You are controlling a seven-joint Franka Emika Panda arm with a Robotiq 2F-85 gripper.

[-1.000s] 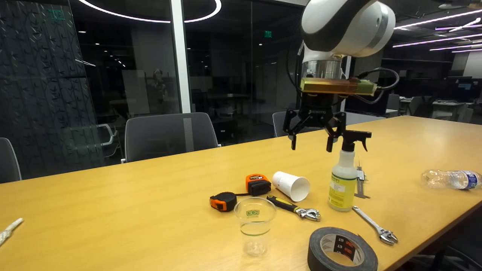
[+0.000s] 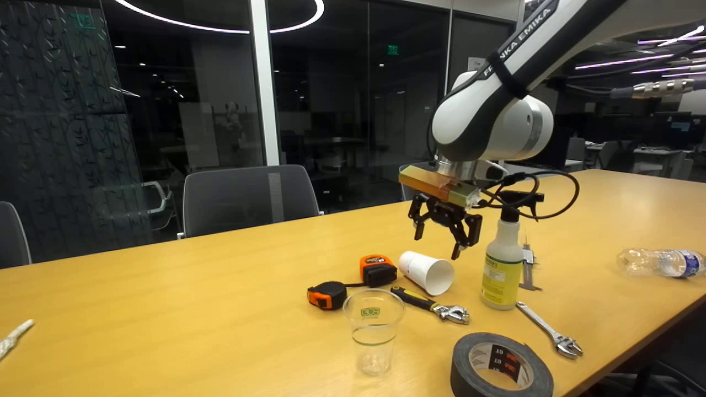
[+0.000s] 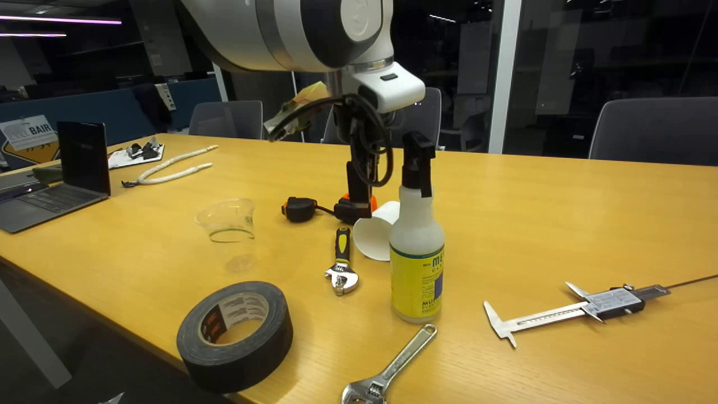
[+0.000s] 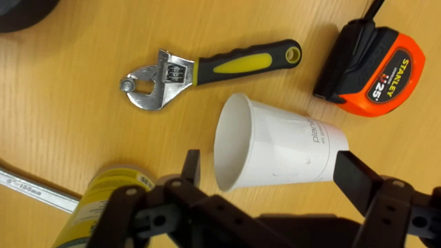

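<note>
A white paper cup [image 4: 289, 144] lies on its side on the table, its mouth toward the left in the wrist view. Above it, my gripper [image 2: 437, 243] hangs open with nothing between its fingers. Seen from the wrist, the fingertips sit on either side of the cup's length, one near the mouth and one near the base. In exterior view 1 the cup [image 2: 427, 272] shows below the gripper, with a gap between them. The spray bottle [image 3: 417, 269] partly covers the cup in exterior view 2.
Close around are an adjustable wrench [image 4: 244, 62], an orange tape measure [image 4: 380, 76] and the upright yellow-labelled spray bottle [image 2: 503, 268]. A clear cup [image 2: 374, 331], black tape roll [image 2: 463, 370], second wrench [image 2: 549, 331] and caliper [image 3: 545, 316] lie farther out. The table's left part holds a white rope, a laptop and some small black items.
My gripper has come down toward the white cup and slightly left in exterior view 1, and has turned and tilted. It stays open. The objects on the table have not moved.
</note>
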